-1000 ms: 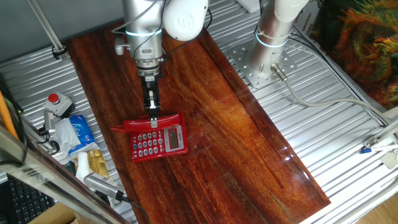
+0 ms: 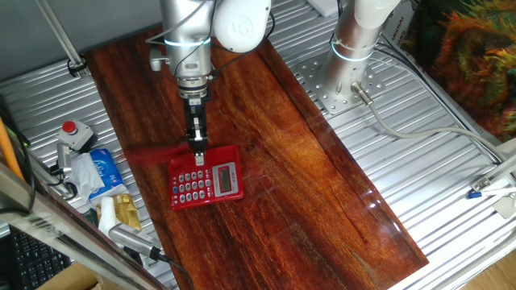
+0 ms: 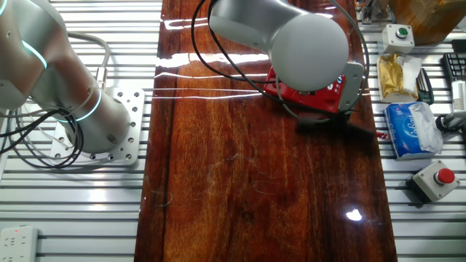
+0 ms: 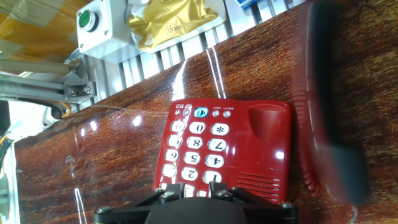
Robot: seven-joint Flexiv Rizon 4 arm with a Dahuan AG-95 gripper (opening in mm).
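A red desk telephone with a number keypad and small display lies on the wooden board. Its handset, red with a dark inner side, is off the base and blurred in the wrist view, beside the phone's cradle side. In exterior view 1 the handset shows as a red smear left of the gripper. My gripper is over the phone's edge, its narrow fingertips slightly apart. Keys show through the gap, and no part of the handset is between them. In exterior view 2 the arm hides much of the phone.
Beyond the board's edge lie a blue tissue pack, a gold packet and a red-button box. A green-button box stands near the gold packet. Most of the board is clear.
The handset lay along the top of the phone under the gripper; it has tipped and swung off the base towards the back left. Arm and phone base look unmoved.
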